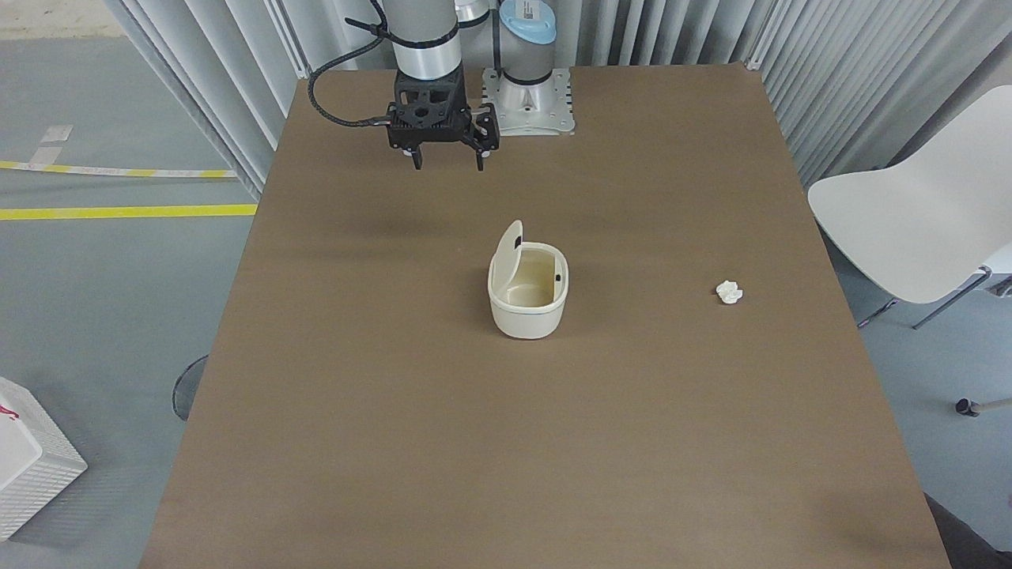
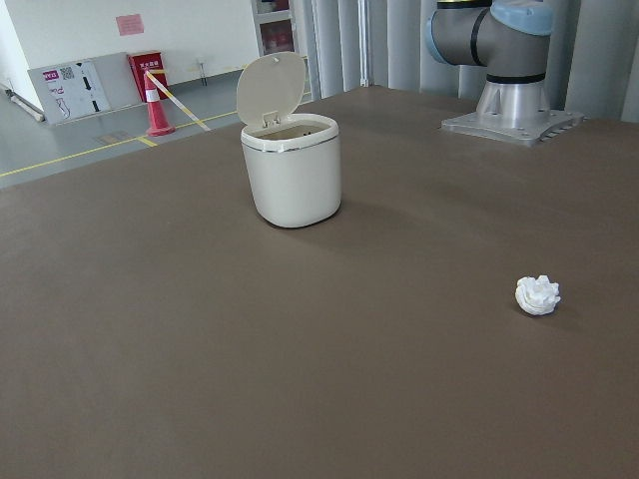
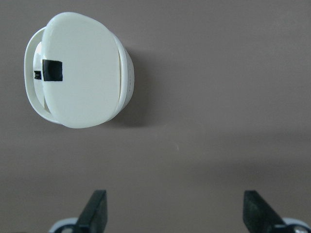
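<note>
A small white bin stands mid-table with its lid raised, seen also as the white container in the left view and, from above, the lid in the wrist view. A crumpled white paper ball lies to its right, also the wad in the left view. My gripper hangs above the table behind the bin, its fingers wide open with nothing between them; in the wrist view the gripper shows both fingertips at the bottom over bare table.
The brown table is otherwise clear. The robot base is at the back edge. A white chair stands off the right edge, and curtains line the back.
</note>
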